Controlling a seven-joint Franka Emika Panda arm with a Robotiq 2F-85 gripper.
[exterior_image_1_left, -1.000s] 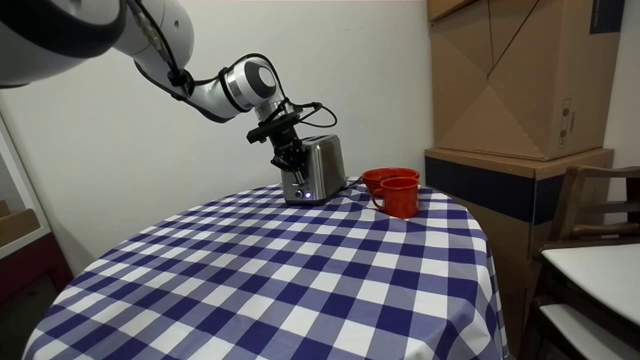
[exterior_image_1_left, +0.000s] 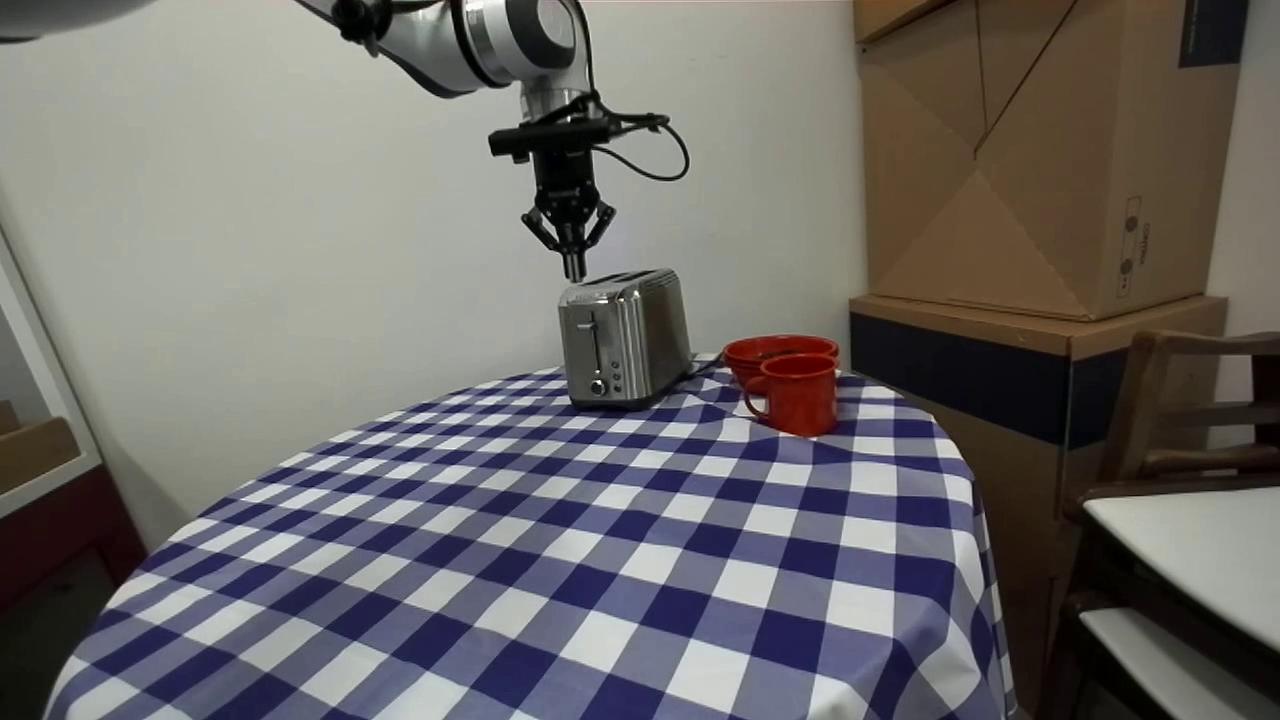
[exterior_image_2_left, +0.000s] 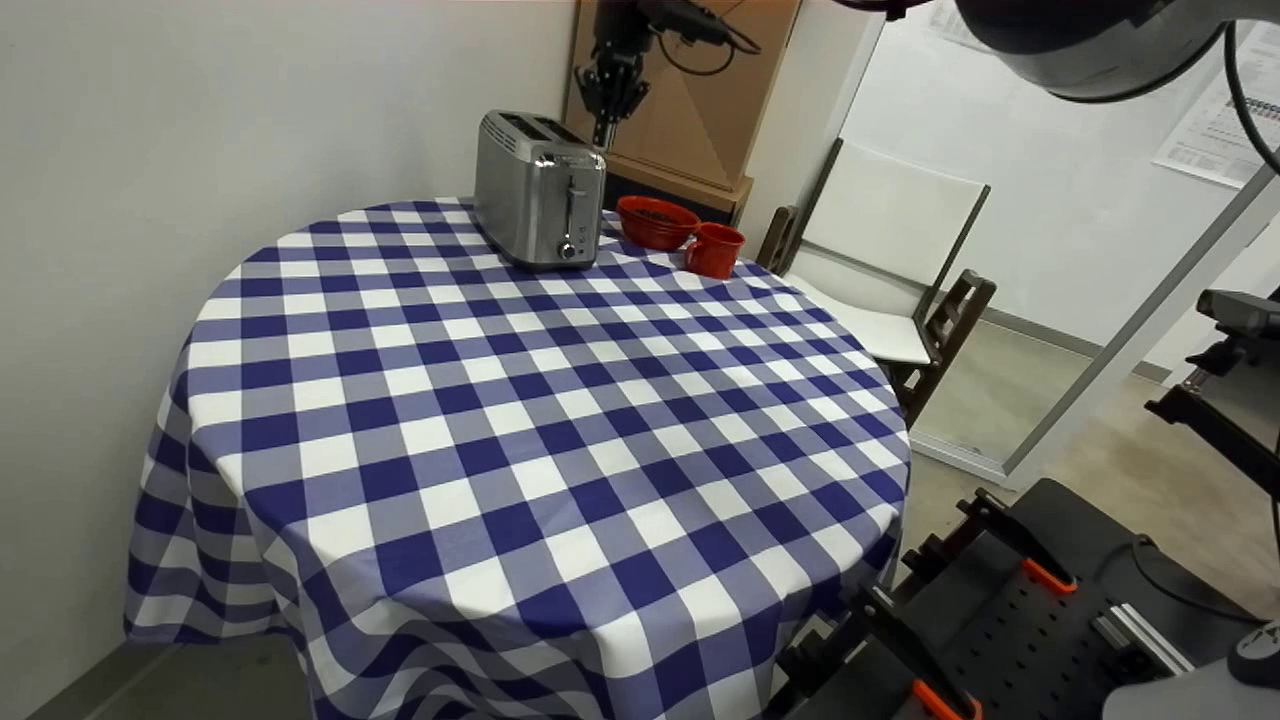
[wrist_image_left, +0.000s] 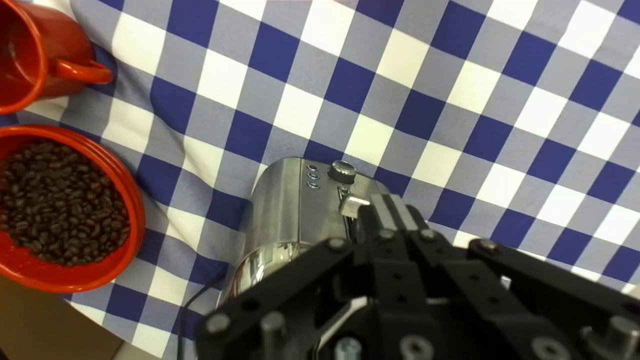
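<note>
A silver toaster (exterior_image_1_left: 624, 336) stands upright at the far side of the table, its lever (exterior_image_2_left: 577, 192) at the top of the front face. My gripper (exterior_image_1_left: 575, 271) points straight down just above the toaster's front top edge, fingers together and nothing showing between them. In the wrist view the closed fingertips (wrist_image_left: 384, 207) overlap the lever tab (wrist_image_left: 352, 205); exterior view 1 puts them higher than it. A round knob (wrist_image_left: 342, 172) and several small buttons sit on the front face. No light shows by the knob. The slots (exterior_image_2_left: 528, 127) look empty from here.
Beside the toaster stand a red bowl (wrist_image_left: 129, 198) of coffee beans and a red mug (exterior_image_1_left: 800, 394). A dark cord (wrist_image_left: 183, 312) runs from the toaster. The checkered tablecloth (exterior_image_2_left: 504, 444) is bare in front. Cardboard boxes (exterior_image_1_left: 984, 180) rise behind.
My gripper has risen from the toaster's lower front face to above its top edge, and the wrist has straightened to vertical. The light by the knob has gone out; the lever now shows high.
</note>
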